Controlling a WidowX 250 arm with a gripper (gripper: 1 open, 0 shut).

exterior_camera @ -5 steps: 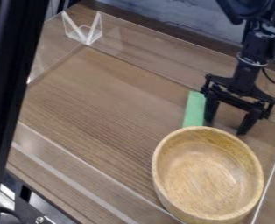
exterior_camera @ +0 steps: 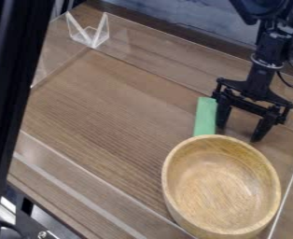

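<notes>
My black gripper [exterior_camera: 244, 114] hangs low over the right side of the wooden table, its fingers spread to either side and reaching down near the table. Beside its left finger lies a green block [exterior_camera: 205, 117], partly hidden by the bowl. A large round wooden bowl [exterior_camera: 220, 187] stands just in front of the gripper at the lower right. Whether anything lies between the fingers is hard to tell.
A clear plastic corner piece is at the back left. The middle and left of the table [exterior_camera: 105, 121] are bare. A dark frame edge runs down the left of the view, and a wall closes off the back.
The gripper has shifted very slightly; the green object has shifted slightly left at its far end, and the bowl looks unmoved.
</notes>
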